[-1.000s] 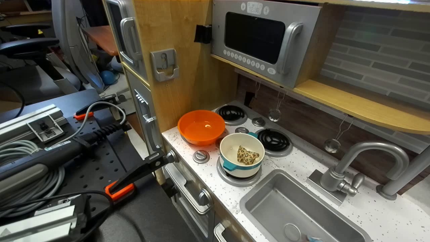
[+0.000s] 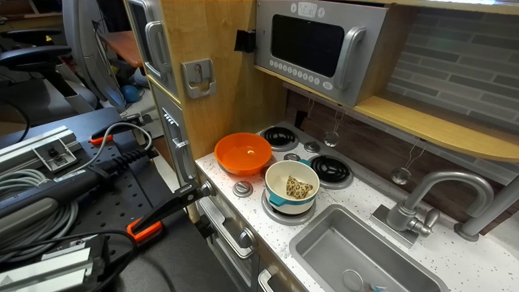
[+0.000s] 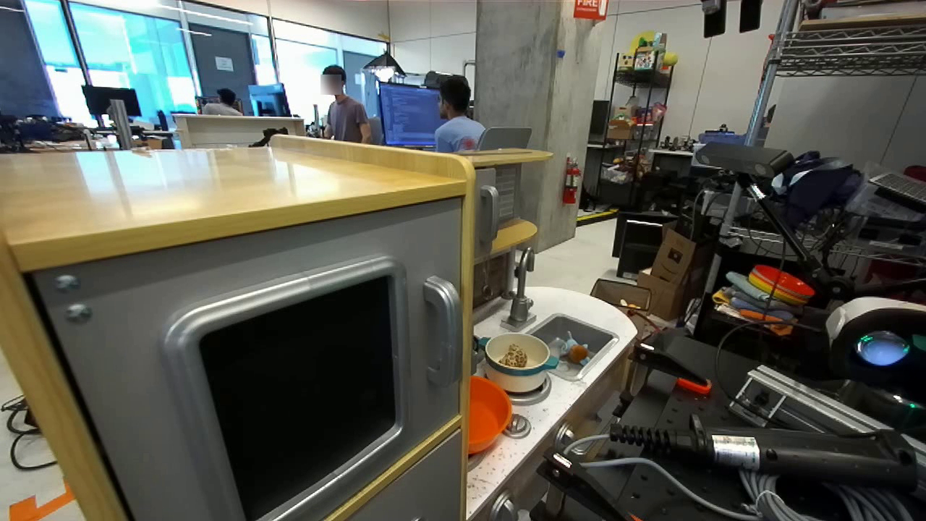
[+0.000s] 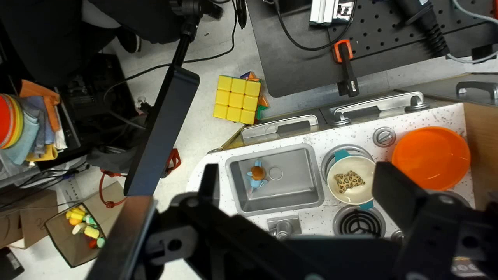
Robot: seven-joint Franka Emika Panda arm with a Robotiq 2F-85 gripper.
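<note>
In the wrist view my gripper is open high above the toy kitchen counter, its dark fingers spread wide with nothing held. Below lies the grey sink [image 4: 233,186], with a small blue and brown toy [image 4: 256,175] in its basin. A cream and teal pot [image 2: 292,207] sits on the front burner beside the sink. Inside it rests a leopard-print cloth item [image 2: 297,188]. The orange bowl [image 2: 243,153] stands next to the pot near the wooden side panel and looks empty. Neither exterior view shows my gripper.
A curved silver faucet [image 2: 447,182] rises behind the sink. The microwave [image 2: 306,46] and a wooden shelf [image 2: 438,129] overhang the counter's back. A black table [image 2: 160,263] with cables and clamps stands in front. Bare speckled counter [image 2: 481,263] shows right of the sink.
</note>
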